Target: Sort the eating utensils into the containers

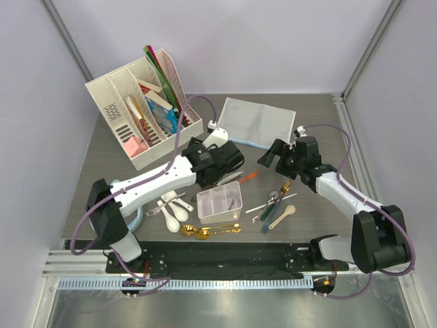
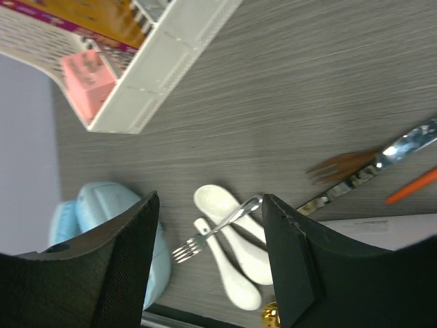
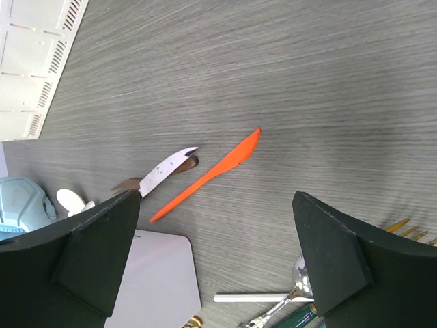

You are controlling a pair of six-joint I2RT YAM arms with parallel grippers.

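Observation:
My left gripper hangs open above the utensils left of the clear container [image 1: 220, 209], over white spoons [image 2: 239, 280] and a fork [image 2: 194, 247]. A knife [image 2: 403, 147], brown fork [image 2: 348, 164] and orange knife [image 3: 218, 167] lie behind the container. My right gripper is open above the right-hand pile of spoons [image 1: 283, 217], forks and thin sticks. Gold spoons [image 1: 217, 231] lie at the front edge.
A white organiser [image 1: 147, 154] with books stands at the back left, a white cloth with a blue edge lies at the back. Blue headphones [image 2: 102, 208] lie at the left.

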